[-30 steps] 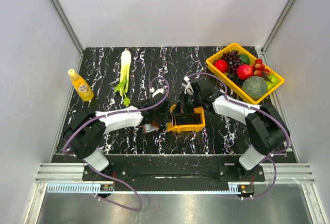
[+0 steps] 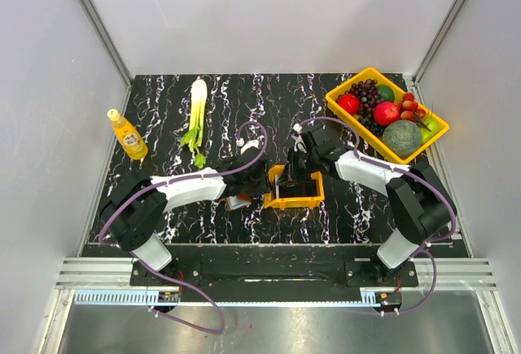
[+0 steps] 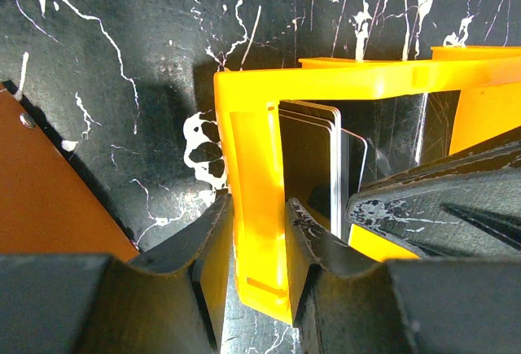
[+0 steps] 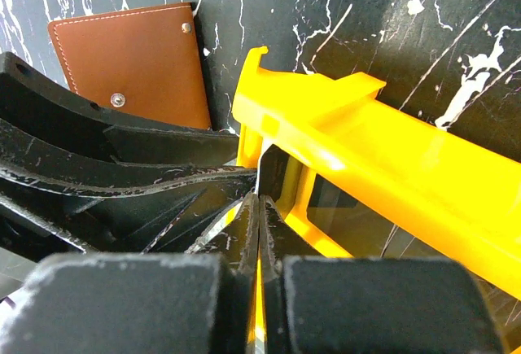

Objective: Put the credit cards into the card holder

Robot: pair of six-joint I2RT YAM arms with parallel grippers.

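Several credit cards (image 3: pixel 311 159) stand on edge in the small yellow basket (image 2: pixel 299 203), close to its left end wall. My left gripper is shut on that wall, its fingers on either side of the yellow plastic. Over the basket, my right gripper is shut, its tips meeting beside the cards; nothing shows between them. One dark finger (image 3: pixel 423 207) of the right gripper reaches in from the right in the left wrist view. The brown leather card holder (image 4: pixel 134 65) lies flat and open on the table, left of the basket.
A large yellow basket of fruit (image 2: pixel 335 98) sits at the back right. Celery (image 2: pixel 197 118) and a yellow bottle (image 2: pixel 128 136) occupy the left side. Both arms crowd closely around the small basket; the back middle of the black table (image 2: pixel 260 98) is clear.
My right gripper has shifted slightly to the right over the small basket, and a pale card edge shows more plainly near the left wall. The left arm has stayed put.
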